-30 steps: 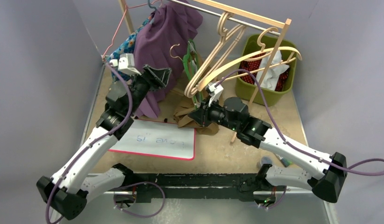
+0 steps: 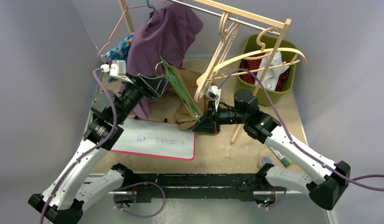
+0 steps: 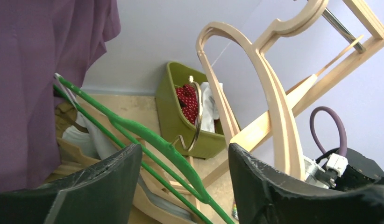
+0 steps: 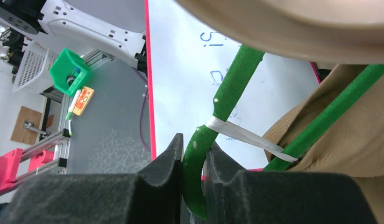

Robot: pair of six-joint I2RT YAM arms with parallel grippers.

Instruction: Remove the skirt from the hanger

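A green hanger (image 3: 129,125) with a metal hook crosses the left wrist view, its far end beside the purple cloth. The brown skirt (image 4: 342,121) hangs from it by pale straps; one white strap (image 4: 246,137) loops round the hanger's end in the right wrist view. My right gripper is shut on that end of the green hanger. From above, the skirt (image 2: 183,112) drapes down to the table. My left gripper is open, its fingers apart, with the hanger passing beyond them; it holds nothing.
Bare wooden hangers (image 2: 218,56) hang from the rail close to my right gripper. A purple garment (image 2: 162,37) hangs beside my left arm. Behind on the right stands a green bin (image 2: 286,95) with clothes. A whiteboard (image 2: 157,142) lies in front.
The green hanger has swung left at its far end, its hook now near my left gripper. My right gripper has levelled out a little; the left arm has shifted left.
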